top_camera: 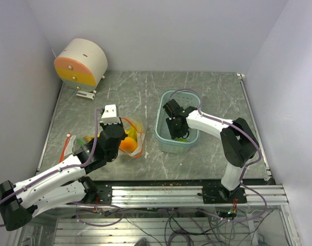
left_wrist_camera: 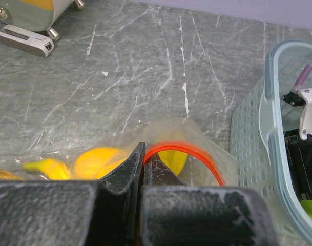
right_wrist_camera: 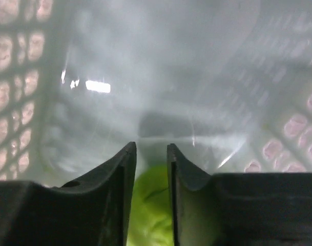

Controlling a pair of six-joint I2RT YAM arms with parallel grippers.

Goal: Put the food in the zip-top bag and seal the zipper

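Observation:
The zip top bag lies on the table holding yellow and orange food, its orange zipper arched up. My left gripper is shut on the bag's edge at the zipper. My right gripper is down inside the plastic basket, fingertips a little apart, with a green food item lying just beyond or between them; contact is unclear in the blurred right wrist view.
A rounded cream, orange and yellow box stands at the back left, with a small grey object beside it. The table behind the bag is clear.

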